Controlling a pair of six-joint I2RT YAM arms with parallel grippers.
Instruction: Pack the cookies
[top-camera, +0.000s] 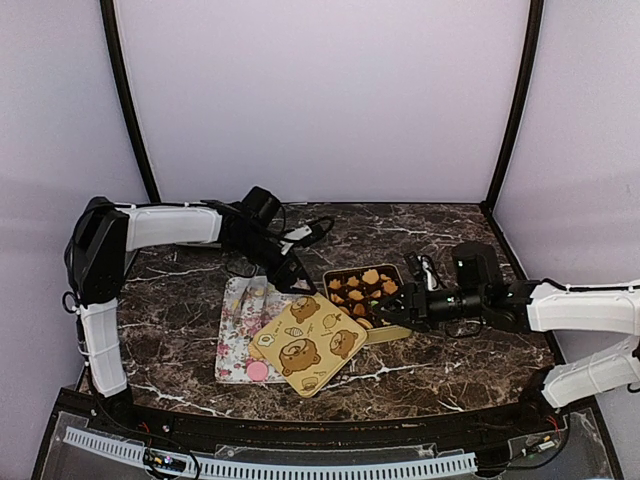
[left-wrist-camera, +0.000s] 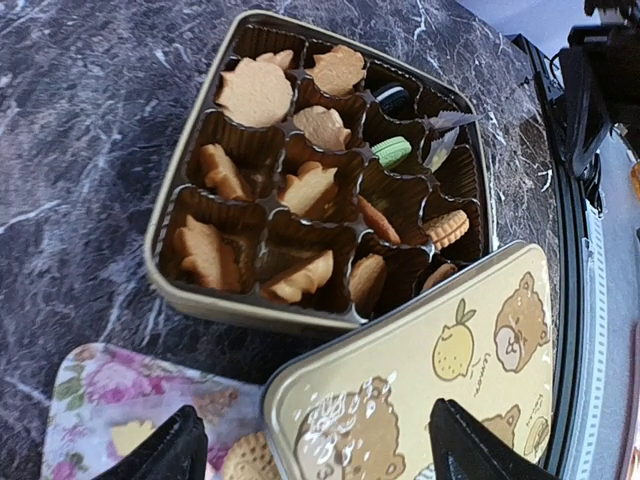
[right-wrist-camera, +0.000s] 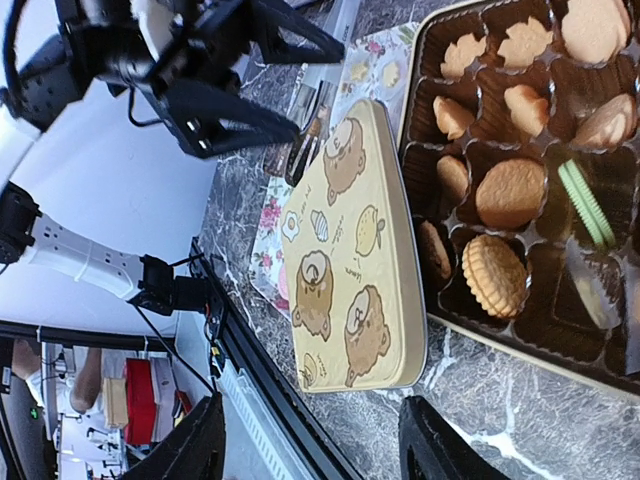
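The tin box (top-camera: 363, 278) stands uncovered, its divided tray holding assorted cookies (left-wrist-camera: 300, 190); a green cookie (left-wrist-camera: 391, 151) and clear packets (left-wrist-camera: 440, 145) show too. To its left and front lies the bear-printed yellow lid (top-camera: 310, 345), overlapping the flowered mat, one edge close against the box; exact contact is unclear. My left gripper is open above the lid's left part, nothing held. Over the box's right side, my right gripper is also open, its fingers apart and the lid free beyond them.
The flowered mat (top-camera: 234, 340) is partly covered by the lid; a pink round cookie (top-camera: 257, 371) shows on it. Bare marble table (top-camera: 430, 375) lies in front of the box on the right. Both arms hover close to the box.
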